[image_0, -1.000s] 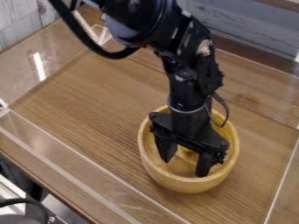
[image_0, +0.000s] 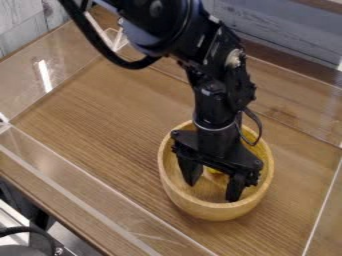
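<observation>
My black gripper (image_0: 214, 165) reaches down into a round tan-yellow bowl (image_0: 214, 206) at the lower middle of the view. Its fingers stand apart, open, inside the bowl. Something yellow shows behind the fingers within the bowl; whether it is an object or the bowl's inside is hard to tell, as the gripper covers much of it.
The wooden tabletop (image_0: 87, 140) is bare to the left and around the bowl. Its edge runs along the lower left, with dark cables beyond it. A pale border lines the back and right.
The gripper has shifted very slightly inside the bowl; otherwise nothing has visibly changed.
</observation>
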